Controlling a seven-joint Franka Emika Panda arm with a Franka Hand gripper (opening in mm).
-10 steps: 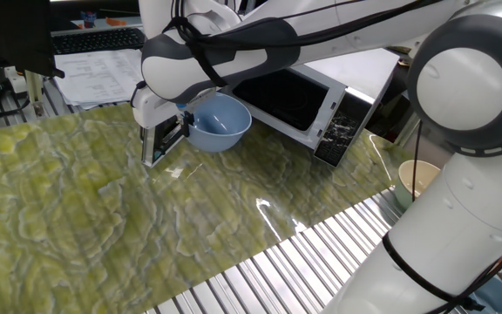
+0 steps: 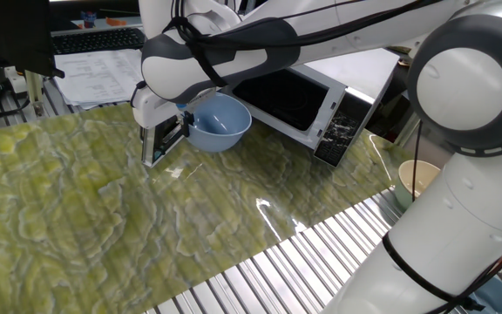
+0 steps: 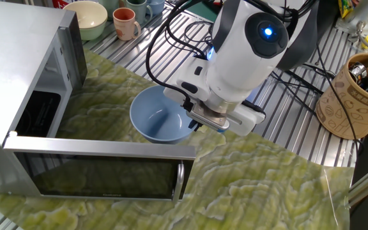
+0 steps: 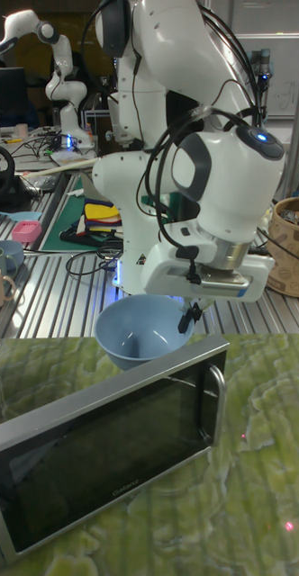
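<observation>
A light blue bowl point(image 2: 220, 122) is on the green marbled mat beside the open microwave, its inside empty as far as shows. My gripper point(image 4: 190, 318) is at the bowl's rim, on the right side in the third view, fingers pointing down. The second view has the gripper point(image 3: 195, 125) against the right edge of the bowl point(image 3: 158, 115). The dark fingertips are small and partly hidden, so whether they pinch the rim or stand around it is unclear. The microwave door point(image 3: 101, 176) is swung open, with the bowl close to its inner side.
The microwave point(image 3: 18, 57) stands at the left in the second view. Mugs and a cream bowl point(image 3: 87, 18) are behind it, and a brown basket point(image 3: 340, 105) is at the right. Much of the mat point(image 2: 77, 209) is clear.
</observation>
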